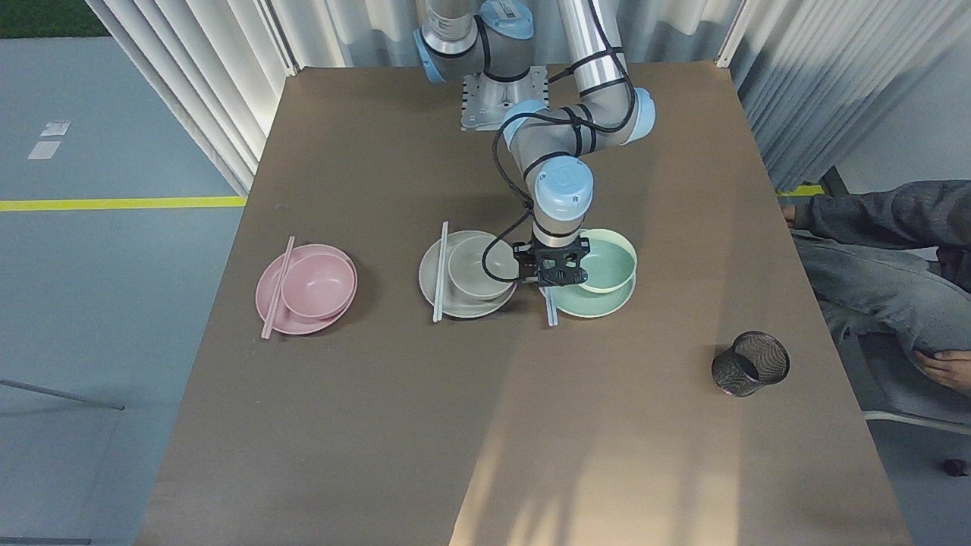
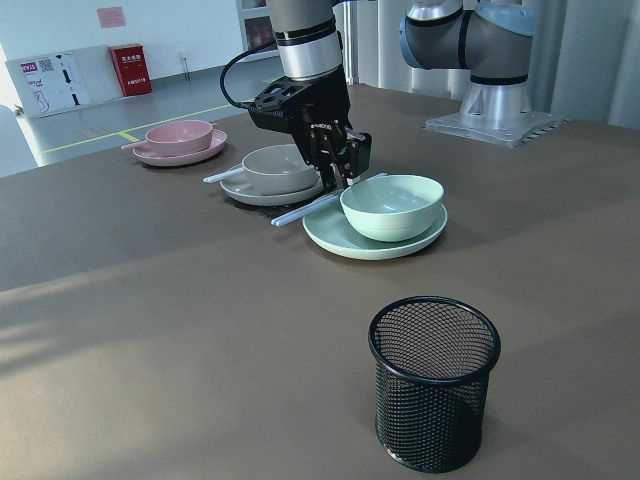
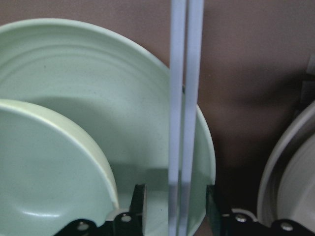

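Pale blue-white chopsticks (image 1: 551, 308) lie on the rim of a mint plate (image 1: 593, 303), beside a mint bowl (image 1: 612, 264). My gripper is low over the plate, open, its fingers either side of the chopstick pair in the wrist view, apart from it. In the left view the gripper (image 2: 340, 175) is just above the chopsticks, in plain view to the left of the bowl. A white plate (image 1: 464, 305) with a bowl (image 1: 478, 268) and white chopsticks (image 1: 441, 271) sits to the left.
A pink plate, bowl (image 1: 318, 286) and chopsticks (image 1: 278, 288) stand farther left. A black mesh cup (image 1: 749, 364) is at the front right. The front of the table (image 1: 410, 437) is otherwise clear. A person sits at the right edge.
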